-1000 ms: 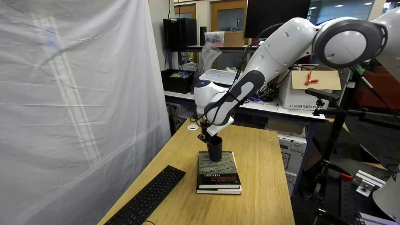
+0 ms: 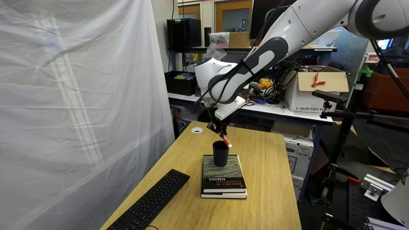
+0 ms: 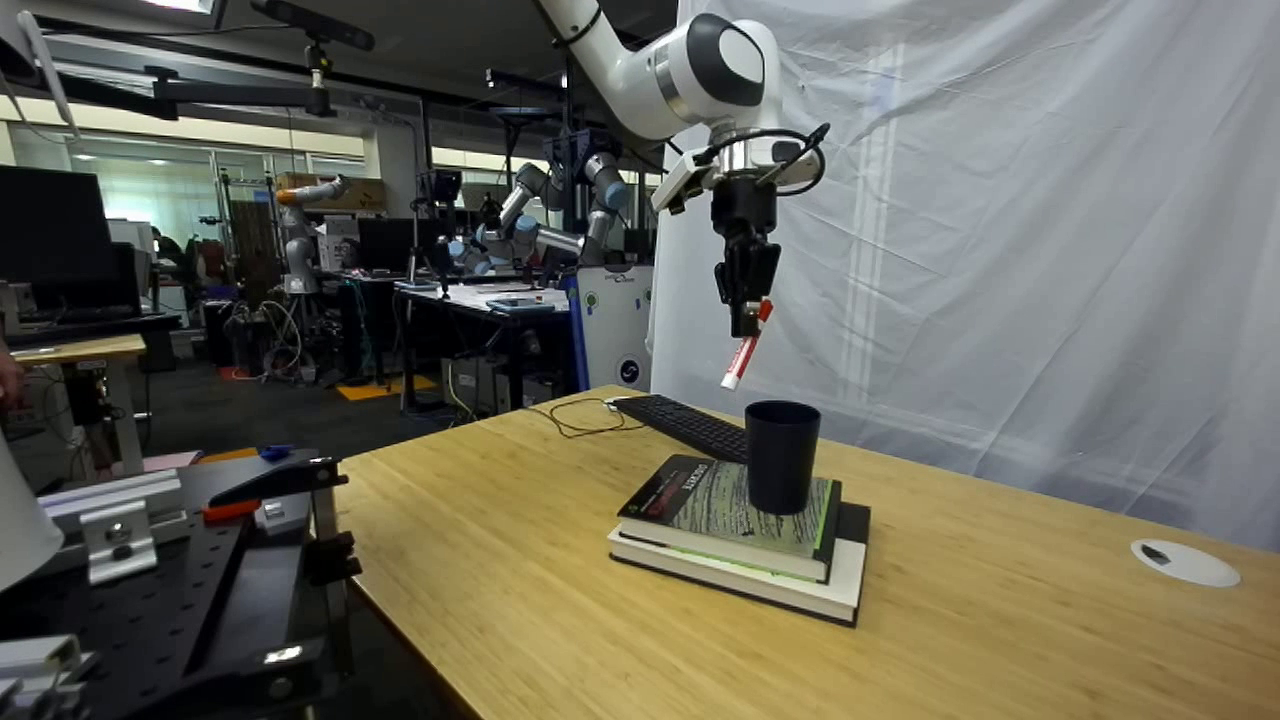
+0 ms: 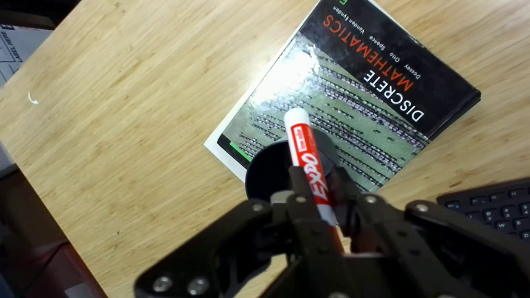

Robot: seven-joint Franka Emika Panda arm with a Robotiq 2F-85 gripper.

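Note:
Clear of the cup, a red and white marker (image 3: 745, 348) hangs tilted from my gripper (image 3: 752, 314), which is shut on its upper part. In the wrist view the marker (image 4: 308, 154) runs out between the black fingers, its white end outermost. The black cup (image 3: 782, 458) stands upright on two stacked books, beneath and beside the marker. Its mouth (image 4: 266, 171) is partly covered by the marker and fingers in the wrist view. The upper book (image 2: 223, 174) reads "Discrete Mathematics"; the lower book (image 3: 720, 586) is paler at the edges.
A black keyboard (image 2: 151, 201) lies along the table's curtain side. Bare wood (image 2: 264, 164) lies open on the other side of the books. A white round disc (image 3: 1184, 563) is set on the tabletop. The grey curtain (image 3: 1020, 300) hangs close to the table.
My gripper has risen from the cup, and the marker now shows above and outside it. The cup and books stay on the table, the cup nearly where it was.

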